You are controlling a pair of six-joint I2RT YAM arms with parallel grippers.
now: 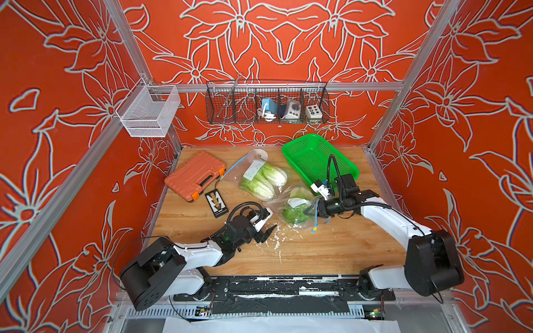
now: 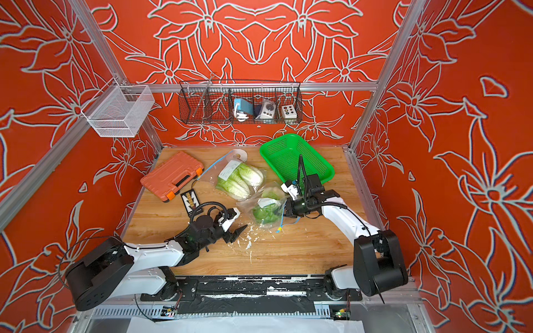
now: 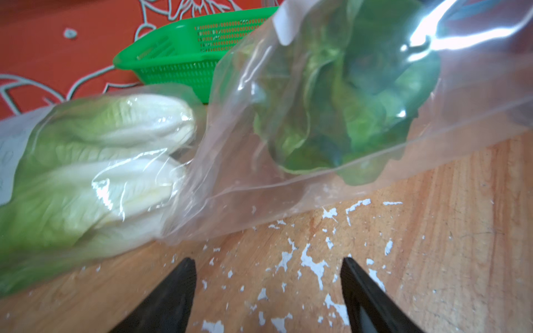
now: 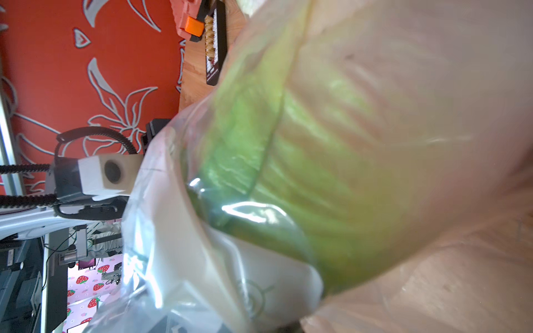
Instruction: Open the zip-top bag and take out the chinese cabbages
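Note:
A clear zip bag with leafy greens point(image 1: 294, 211) is held by my right gripper point(image 2: 286, 206) at its zip end, right of center; its fingertips are hidden by plastic in the right wrist view, where the greens point(image 4: 288, 155) fill the frame. A second bag with pale Chinese cabbages point(image 1: 263, 180) lies behind it on the left, also in the left wrist view point(image 3: 100, 177). My left gripper is open low over the wooden table, in front of the bags, nothing between its fingers.
A green basket point(image 1: 313, 155) stands at the back right. An orange case point(image 1: 191, 174) and a small dark tray point(image 1: 216, 202) lie at the left. Wire baskets hang on the walls. The front table point(image 1: 311, 255) is clear, with white scuff marks.

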